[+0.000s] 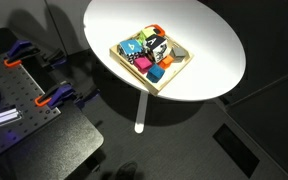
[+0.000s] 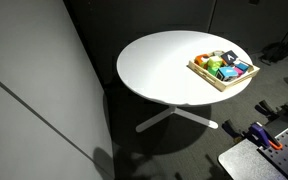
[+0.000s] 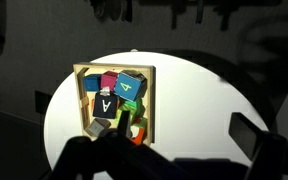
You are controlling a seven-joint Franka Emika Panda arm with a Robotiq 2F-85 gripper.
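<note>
A shallow wooden tray [image 1: 159, 89] sits on a round white table [image 1: 204, 70], full of coloured blocks. In the wrist view, the tray [image 3: 150, 105] lies ahead, left of centre. Among its contents are a blue block with a "4" [image 3: 129, 86], a dark block with an "A" [image 3: 105, 106], a red block [image 3: 108, 81] and a grey block [image 3: 97, 127]. My gripper stands open above the table, its dark fingers spread wide at the lower left and right. Nothing shows between them. Neither exterior view shows the gripper clearly.
Much of the white tabletop [image 2: 164, 65] beside the tray is bare. A dark perforated bench [image 1: 29, 125] with orange-and-blue clamps [image 1: 54, 95] stands near the table, across a gap of grey floor. A dark slab [image 1: 236, 150] lies on the floor.
</note>
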